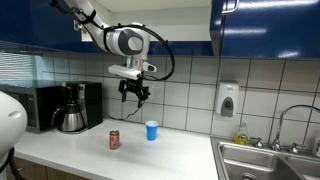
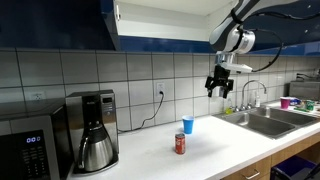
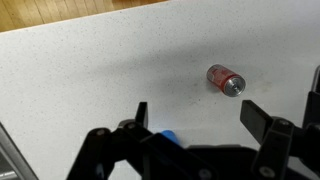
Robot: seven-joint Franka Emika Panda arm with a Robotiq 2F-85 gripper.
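Note:
A small red can (image 1: 114, 139) stands upright on the white counter; the wrist view shows the same can (image 3: 226, 80) from above, right of the middle. Behind it and to its right is a blue cup (image 1: 151, 130), of which only a sliver (image 3: 170, 135) shows in the wrist view beside the gripper's body. High above the counter hangs my gripper, pointing down. Its two fingers are spread wide apart with bare counter between them, so it is open and touches neither the can nor the cup.
A coffee maker with a steel carafe (image 2: 96, 148) stands by a microwave (image 2: 27, 147). On the opposite side is a sink (image 1: 255, 163) with a faucet and a green soap bottle (image 1: 242, 134). Blue cabinets (image 1: 271, 30) overhang the wall. Free counter lies around the can.

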